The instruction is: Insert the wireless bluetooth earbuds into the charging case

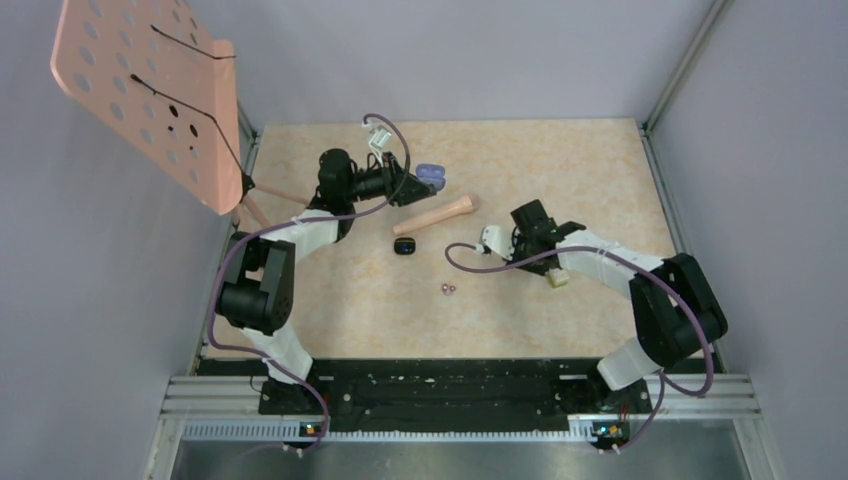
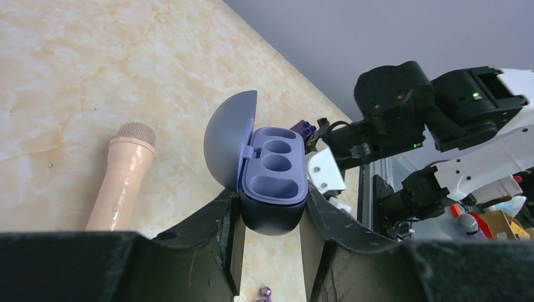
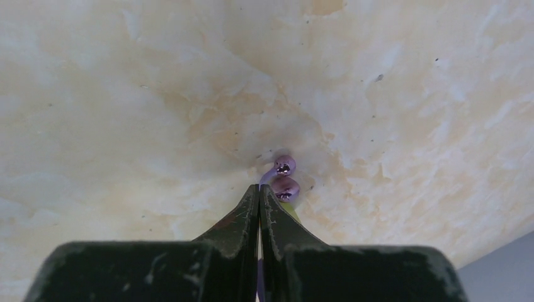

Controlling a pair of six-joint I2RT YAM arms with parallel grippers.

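Observation:
My left gripper is shut on a lavender open case with several slots, held up at the upper middle of the top view. Two small pinkish earbuds lie on the table below the centre. My right gripper is shut and points down at the table; in its wrist view two shiny purple round pieces show just beyond the fingertips, with something yellow-green partly hidden behind them. Whether anything thin is between those fingertips I cannot tell.
A peach microphone-like cylinder and a small black case lie in the middle of the table. A yellow-green block sits beside my right arm. The back and front centre of the table are mostly clear.

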